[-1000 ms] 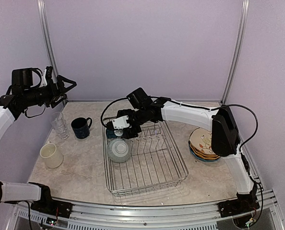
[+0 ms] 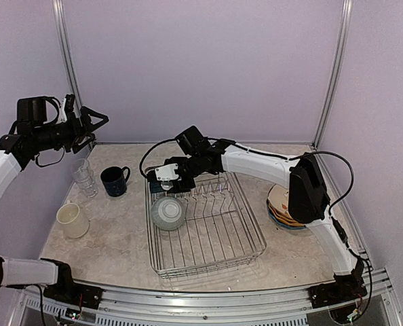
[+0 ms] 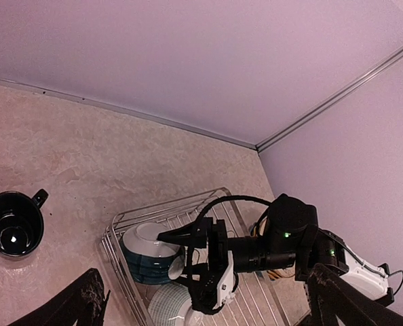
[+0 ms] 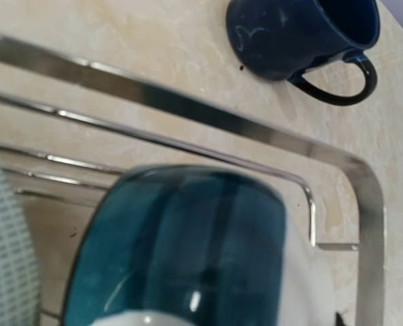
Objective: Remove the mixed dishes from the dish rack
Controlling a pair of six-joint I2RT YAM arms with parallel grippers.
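A metal dish rack [image 2: 208, 262] holds two bowls at its left side. One is a blue-and-white bowl lying base-up in the back left corner; in the right wrist view its dark teal side [image 4: 188, 231] fills the lower middle. Just in front leans a pale green bowl [image 2: 167, 213]. My right gripper reaches over the rack from the right, its fingers apart at the right side of the blue-and-white bowl; contact is unclear. My left gripper [image 2: 91, 123] hangs open and empty above the back left, away from the rack.
Left of the rack stand a dark blue mug [image 2: 114, 181], clear glasses [image 2: 85, 178] and a cream cup [image 2: 72, 221]. Stacked plates [image 2: 283, 202] lie to the right, partly behind my right arm. The rack's middle and right are empty; counter space in front left is clear.
My right arm and gripper have shifted slightly left toward the blue-and-white bowl, now covering more of the plate stack. The left arm and the dishes have not moved.
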